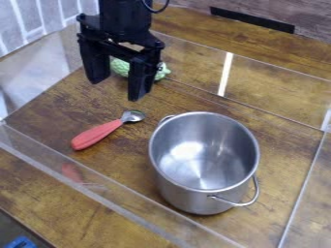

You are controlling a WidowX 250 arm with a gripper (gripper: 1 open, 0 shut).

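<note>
My black gripper (pixel 116 82) hangs over the upper left of the wooden table, its two dark fingers pointing down and standing apart with no object visible between them. Behind it lies a green and white object (pixel 145 70), partly hidden by the gripper. Below the gripper, a spoon with a red handle (pixel 97 134) lies on the table, its metal bowl toward the right. A steel pot (pixel 203 165) with wire handles stands at the lower right.
The wooden table (pixel 272 87) is clear at the back right and to the right of the pot. Transparent panel edges run along the front and sides. A white slatted rail borders the upper left.
</note>
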